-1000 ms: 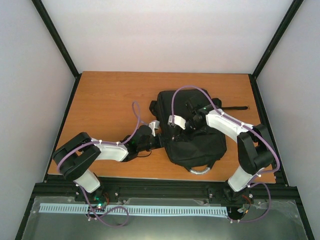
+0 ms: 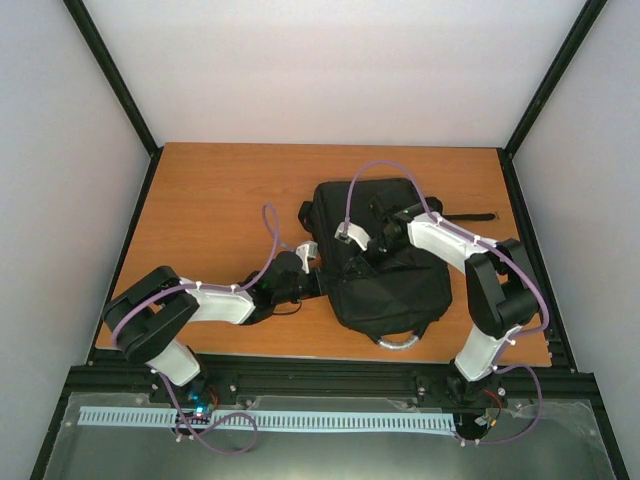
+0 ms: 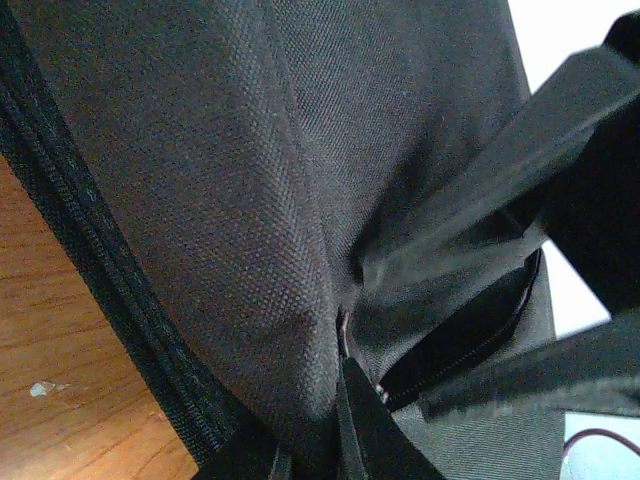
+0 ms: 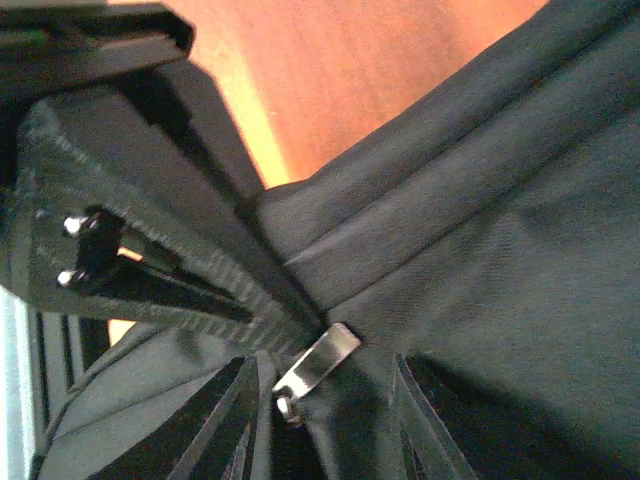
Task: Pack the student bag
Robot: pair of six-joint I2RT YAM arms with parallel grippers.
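Note:
The black bag (image 2: 400, 300) lies flat on the wooden table, its handle (image 2: 398, 342) toward the front edge. At the bag's left side my left gripper is shut on a fold of its dark fabric (image 3: 230, 200). A metal zipper pull (image 4: 318, 362) shows in the right wrist view, close to the left gripper's fingertips. My right gripper is part open over the bag, its fingers (image 4: 222, 420) spread either side of the pull. The pull does not look clamped. In the left wrist view, an open dark slot (image 3: 460, 345) with a zipper edge is visible.
A black strap (image 2: 470, 216) extends from the bag's right side. Bare table (image 2: 220, 220) lies to the left and behind. Both grippers are very close together over the bag.
The right gripper has shifted slightly over the bag and its fingers now show farther apart. The left arm and the bag look unmoved.

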